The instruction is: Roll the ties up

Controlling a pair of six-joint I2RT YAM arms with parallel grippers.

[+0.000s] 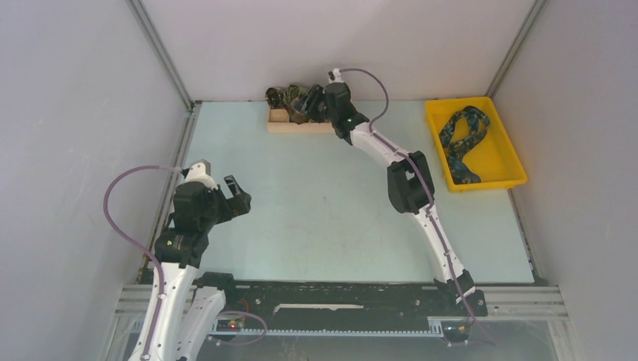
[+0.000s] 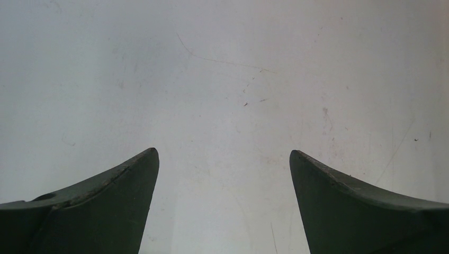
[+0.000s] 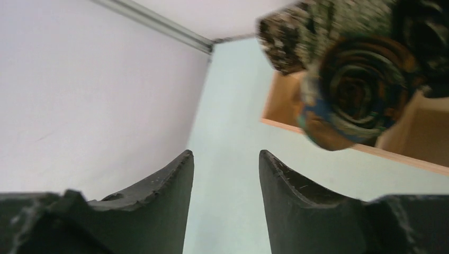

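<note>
Rolled patterned ties sit in and on a light wooden box at the back centre. My right gripper is over the box; in the right wrist view its fingers stand apart and empty, with the rolls ahead and above them, somewhat blurred. An unrolled blue-green patterned tie lies in a yellow bin at the right. My left gripper is open over the bare table at the left, nothing between its fingers.
The middle and front of the table are clear. Walls close in the workspace at the back and both sides.
</note>
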